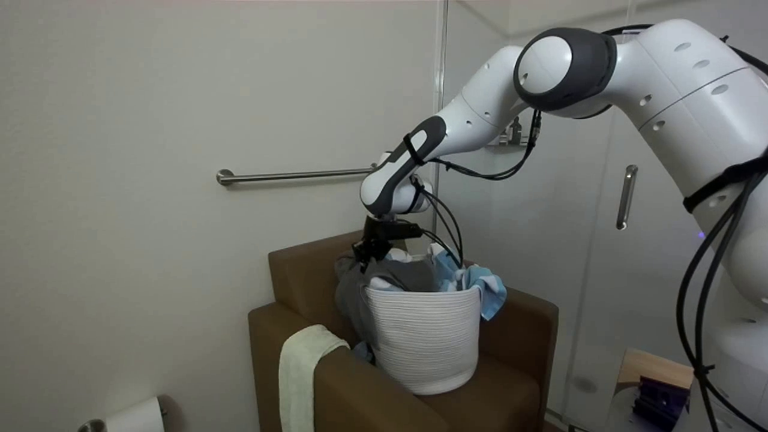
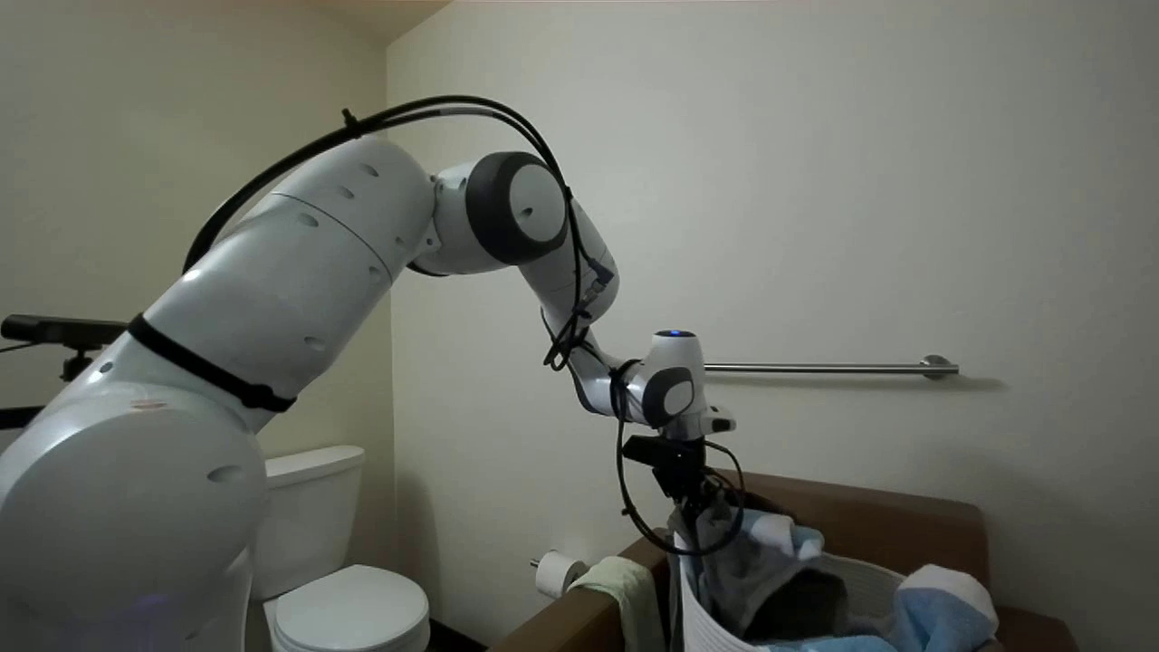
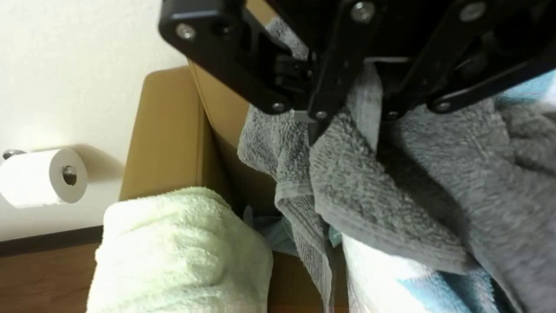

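Observation:
My gripper is shut on a fold of a grey towel (image 3: 365, 177), just over the left rim of a white woven basket (image 1: 425, 338). In exterior view 1 the towel rises toward the gripper and drapes down the basket's left outer side, while part of it still lies across the opening. Blue-and-white cloth (image 1: 488, 288) hangs over the basket's right rim. More of it lies under the grey towel in the wrist view. The fingertips are partly hidden by the towel's folds.
The basket stands on the seat of a brown armchair (image 1: 317, 259). A pale green towel (image 1: 306, 367) is draped over the chair's left arm. A grab bar (image 1: 302, 175) runs along the wall behind. To the left is a toilet paper roll (image 3: 44, 177).

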